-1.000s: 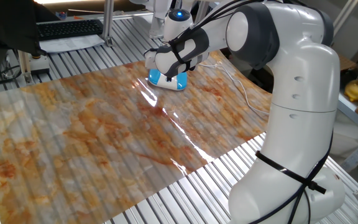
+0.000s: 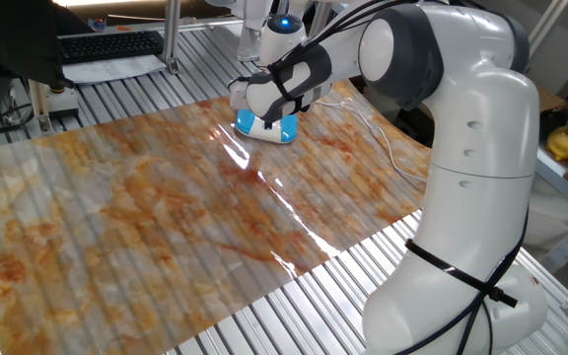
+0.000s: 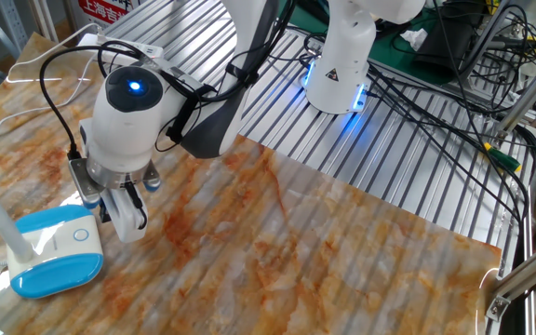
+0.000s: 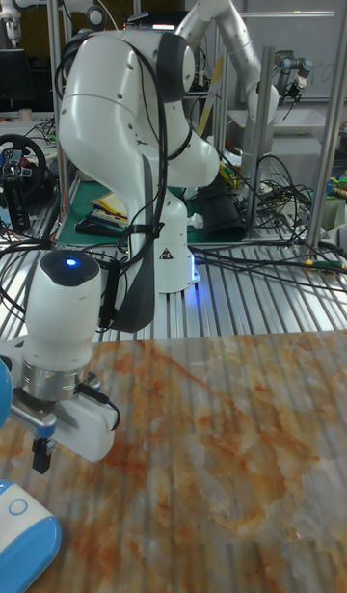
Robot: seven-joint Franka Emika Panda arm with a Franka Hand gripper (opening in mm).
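A blue and white desk lamp [image 3: 56,270] stands at the left of exterior view 2, with a round button [image 3: 80,235] on its base. My gripper [image 3: 107,214] points down close beside the lamp, on the button side of the base. From exterior view 3, the dark fingertips [image 4: 41,455] appear above the table, near the blue and white base [image 4: 22,536]. The arm's wrist hides the gripper in exterior view 1, where only part of the lamp base [image 2: 272,130] shows below it. Whether the fingers are apart or together is too small to make out.
A marbled orange and white board [image 3: 296,251] covers the table, its middle clear. White cable [image 2: 388,148] runs over the board near the lamp. Beyond the board lies ribbed metal table [image 3: 417,195], with this robot arm's own base [image 3: 338,79] on it.
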